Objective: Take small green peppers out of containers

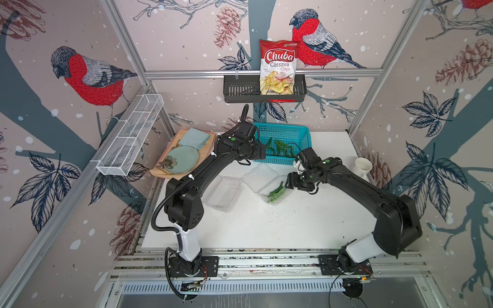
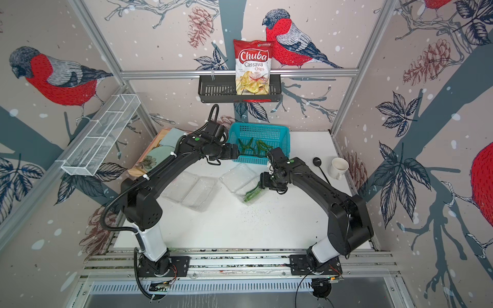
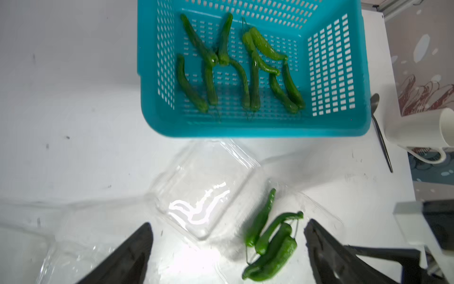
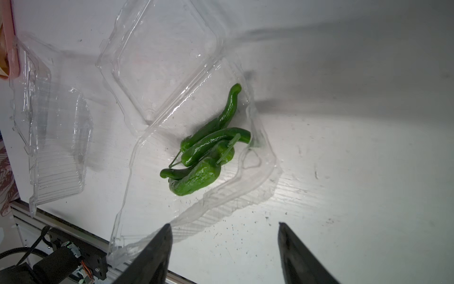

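Note:
Several green peppers (image 4: 201,175) lie bunched in one half of an unfolded clear plastic container (image 4: 165,61) on the white table. More green peppers (image 3: 194,90) rest in the teal basket (image 3: 255,130) behind it. Above the basket's left front corner, my left gripper (image 1: 262,150) is open and empty; its wrist view looks down on basket and container. At the right side of the pepper container, my right gripper hovers open, the peppers ahead of its fingertips and nothing between them. A second clear container (image 2: 197,191) stands unfolded and empty to the left.
A wooden board (image 1: 192,172) with a plate (image 1: 183,159) is at the back left. A white mug (image 2: 339,167) and dark ladle (image 2: 317,161) stand at the right. The front of the table is clear apart from specks.

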